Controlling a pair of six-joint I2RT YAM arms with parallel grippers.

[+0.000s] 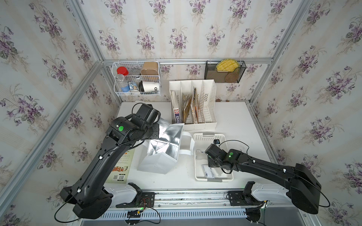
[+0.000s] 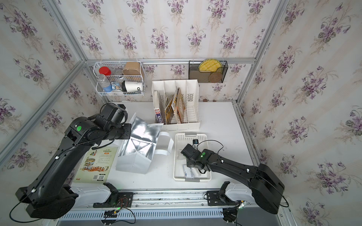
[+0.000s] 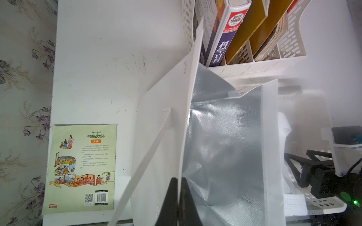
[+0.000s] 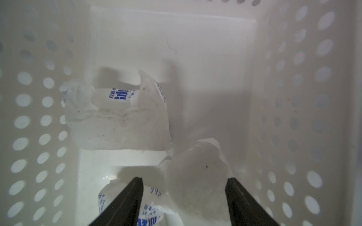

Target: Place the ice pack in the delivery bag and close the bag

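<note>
The delivery bag (image 1: 166,141), white outside and silver inside, stands with its mouth open on the left half of the table. My left gripper is shut on the thin edge of its wall. Several white ice packs with blue print lie in the white basket (image 1: 199,177) to the right. In the right wrist view, one ice pack (image 4: 120,124) lies at upper left, another ice pack (image 4: 199,171) sits low in the middle, and a third ice pack (image 4: 150,216) is at lower left. My right gripper points down over the basket, open, its fingers either side of the middle pack.
Perforated basket walls (image 4: 313,109) rise around my right gripper. A white file rack (image 1: 207,124) with books stands behind the bag. A book (image 3: 83,169) lies flat left of the bag. The bag's white handle (image 1: 188,141) loops toward the basket.
</note>
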